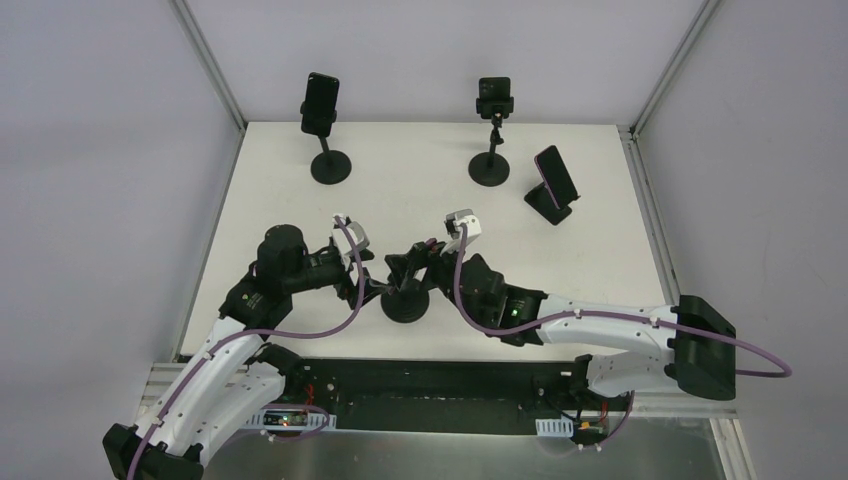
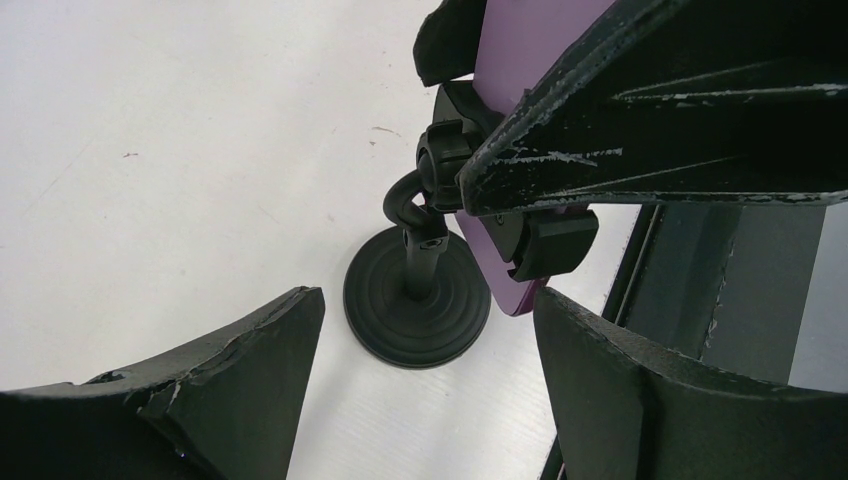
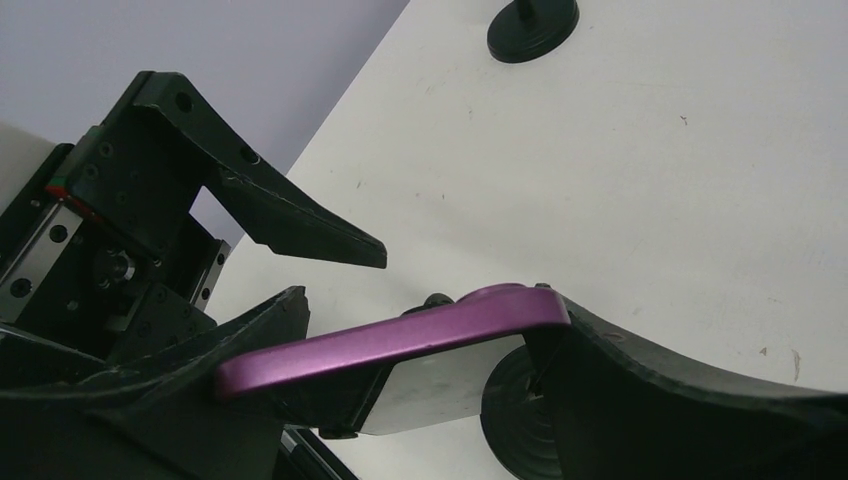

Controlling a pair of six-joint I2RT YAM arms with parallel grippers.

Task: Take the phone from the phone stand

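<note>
A purple phone sits in the clamp of a black stand at the front middle of the table. In the right wrist view the fingers of my right gripper are on either side of the phone; whether they grip it is unclear. My left gripper is part open just below the clamp and the phone's lower end, with nothing seen between its fingertips. From the top, both grippers meet over the stand's round base.
Phone stands stand at the back; another angled stand with a phone is at back right. The table's front edge lies close to the grippers. The middle behind them is clear.
</note>
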